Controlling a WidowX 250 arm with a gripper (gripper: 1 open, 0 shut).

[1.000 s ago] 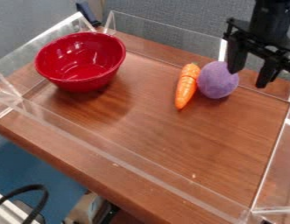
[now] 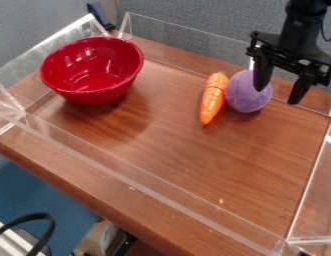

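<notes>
My black gripper (image 2: 280, 75) hangs at the upper right, open, its fingers apart over the back right of the table, just above and right of a purple round object (image 2: 248, 94). An orange carrot (image 2: 212, 98) lies on the wooden surface left of the purple object. A red bowl (image 2: 90, 65) stands at the back left.
Clear plastic walls border the wooden table (image 2: 168, 170). The middle and front of the table are bare. Below the left edge are a blue floor, a black cable and some boxes.
My gripper has shifted slightly left over the last second. The carrot, purple object and bowl have stayed where they were.
</notes>
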